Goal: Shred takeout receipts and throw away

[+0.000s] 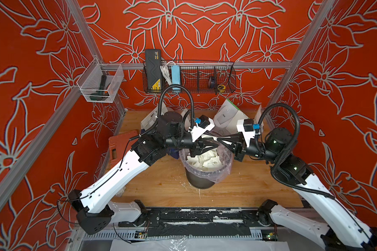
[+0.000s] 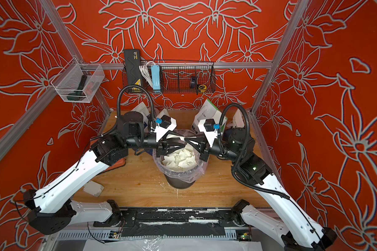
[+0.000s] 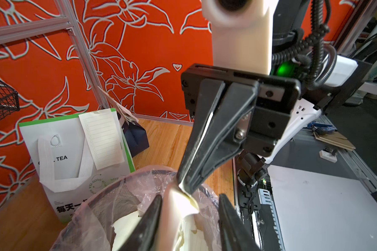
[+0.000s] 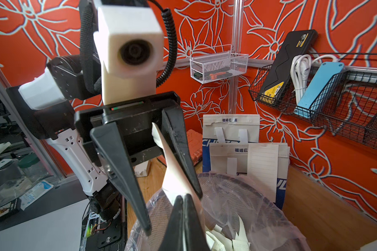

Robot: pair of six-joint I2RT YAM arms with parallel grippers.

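A lined trash bin (image 1: pixel 200 181) stands mid-table with torn cream paper pieces (image 1: pixel 207 159) inside. Above its mouth my two grippers face each other, tips close together. My right gripper is shut on one end of a cream paper strip; the paper also shows at its tips in the left wrist view. The strip's other end rises between the spread fingers of my left gripper, which is open around it, not pinching it. One receipt (image 3: pixel 101 138) is on a white tea bag (image 3: pixel 67 165); another receipt (image 4: pixel 262 169) is on a blue-and-white bag (image 4: pixel 280 177).
A wire basket (image 1: pixel 196 79) with a black box, cable and blue power strip hangs on the back wall. At left lies an orange case (image 1: pixel 117 146). A white card (image 2: pixel 93 188) rests at the front left. Table beside the bin at right is clear.
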